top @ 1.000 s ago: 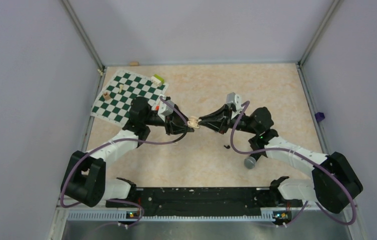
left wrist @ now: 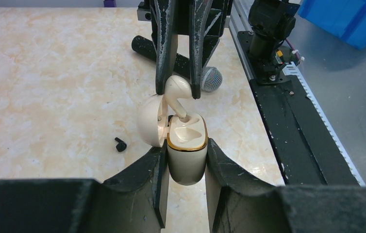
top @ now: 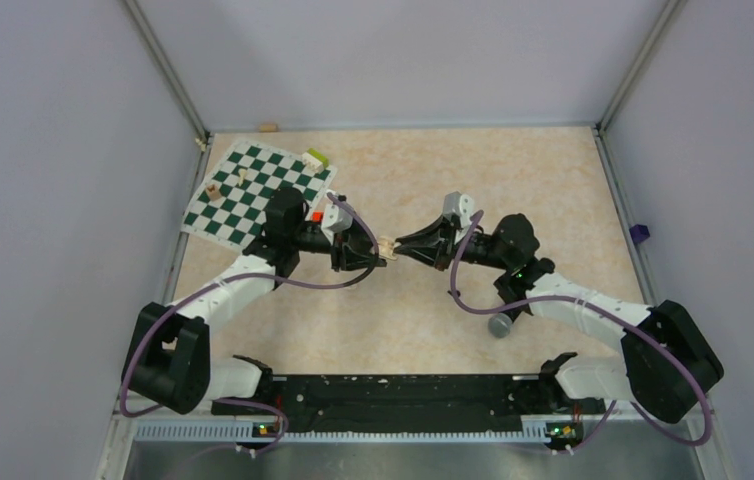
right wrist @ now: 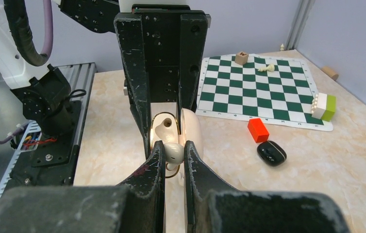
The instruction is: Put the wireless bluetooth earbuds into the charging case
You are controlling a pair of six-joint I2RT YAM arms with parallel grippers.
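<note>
A cream charging case (left wrist: 187,165) with a gold rim is held by my left gripper, shut on its sides. Its lid (left wrist: 150,119) stands open, and two hollows show inside. Above it, my right gripper is shut on a cream earbud (left wrist: 177,87). In the left wrist view the stem points down, its tip at one of the hollows; whether it has entered cannot be told. The right wrist view shows the case (right wrist: 164,126) beyond the earbud, one hollow empty. From above, both grippers meet near the table's middle.
A black microphone (left wrist: 211,79) and a small black piece (left wrist: 120,144) lie on the table. A checkered board (right wrist: 254,87), a red block (right wrist: 258,130) and a black glossy case (right wrist: 272,153) are farther off. Bare tabletop surrounds the grippers.
The right arm's wrist has shifted slightly left and down in the top view. The left arm has moved a little too. Both grippers keep their hold, close together.
</note>
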